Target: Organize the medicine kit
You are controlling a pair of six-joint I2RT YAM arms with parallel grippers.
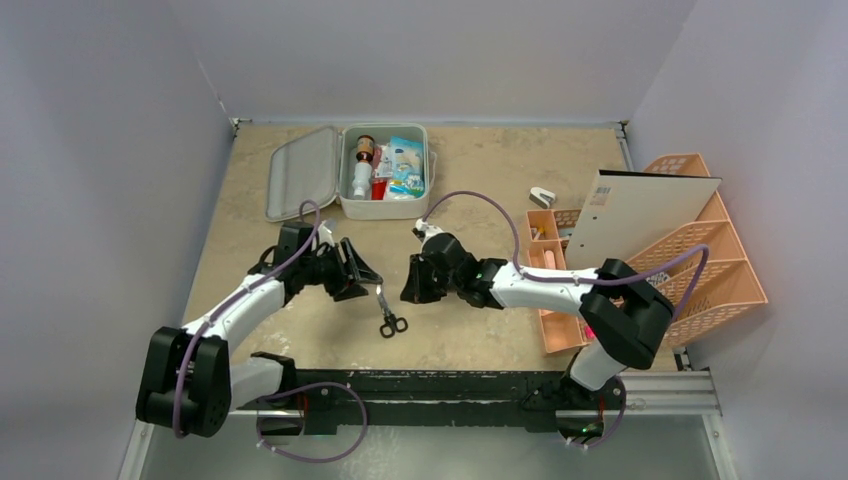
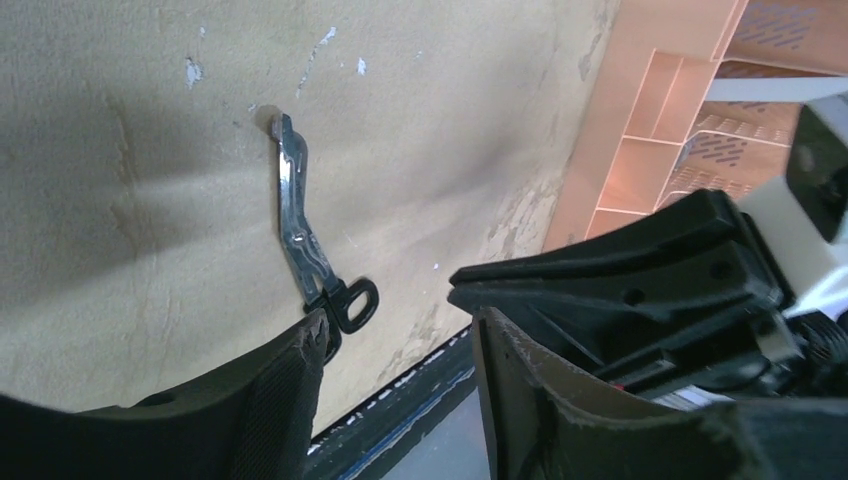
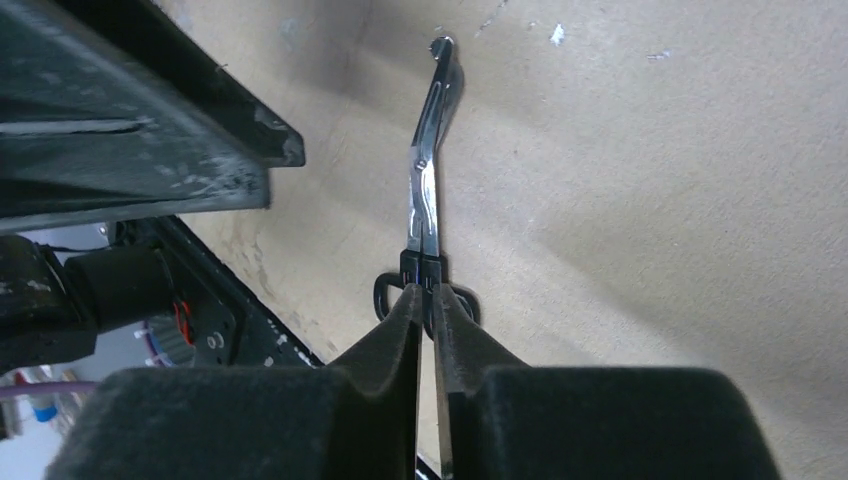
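Observation:
The black-handled metal scissors (image 1: pixel 390 324) lie on the table between the two arms, handles toward the front edge. In the left wrist view, the scissors (image 2: pixel 300 230) show beyond the spread fingers of my left gripper. From above, this left gripper (image 1: pixel 370 284) stands open close to the blade end, part of which it hides. My right gripper (image 1: pixel 410 288) is shut just to the right of the scissors, apart from them. In the right wrist view, its fingertips (image 3: pixel 402 300) overlap the handles of the scissors (image 3: pixel 422 190) only in line of sight; nothing shows between them.
At the back, a grey kit box (image 1: pixel 388 210) holds several medical items, with its lid (image 1: pixel 302 172) laid open to the left. An orange organizer (image 1: pixel 735 285) with a white board (image 1: pixel 640 220) fills much of the right side. Table centre and back right are mostly clear.

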